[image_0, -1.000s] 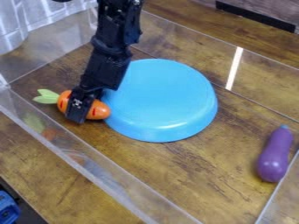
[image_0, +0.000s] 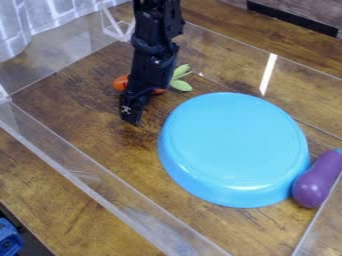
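Observation:
The black gripper (image_0: 134, 105) points down at the wooden floor of the bin, just left of a large blue disc (image_0: 230, 145) that looks like a lid or plate. An orange carrot toy (image_0: 122, 84) with green leaves (image_0: 181, 78) lies behind the gripper, partly hidden by it. Whether the fingers are open or shut is not clear.
A purple eggplant toy (image_0: 315, 182) lies at the right, against the disc's edge. Clear plastic walls edge the wooden surface, with bare wood at the left and front. A dark blue object (image_0: 7, 238) sits outside at bottom left.
The blue disc has moved forward and right from the back centre. The carrot has gone from the front left to behind the gripper, and the gripper has shifted slightly.

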